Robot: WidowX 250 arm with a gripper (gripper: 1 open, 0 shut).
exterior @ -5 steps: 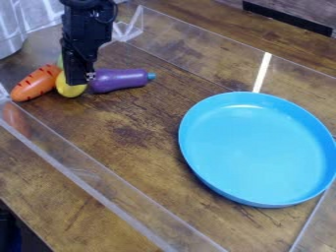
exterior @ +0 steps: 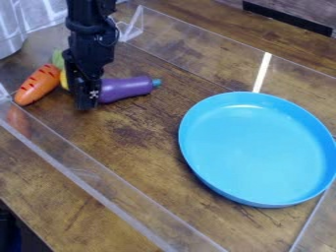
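My black gripper [exterior: 85, 91] is lowered among toy vegetables at the upper left, its fingers over a yellow item [exterior: 66, 83] that is mostly hidden behind them. An orange carrot [exterior: 35, 86] lies to the left of the fingers and a purple eggplant [exterior: 129, 88] to the right. A green item [exterior: 59, 59] shows behind. Whether the fingers grip anything I cannot tell.
A large blue plate [exterior: 256, 148] fills the right side of the wooden table. Clear plastic edges border the workspace, and a white container [exterior: 11, 25] stands at the upper left. The middle and lower table is bare.
My gripper has moved down onto the yellow item, covering more of it. The carrot has shifted slightly, and the eggplant now sits a little lower.
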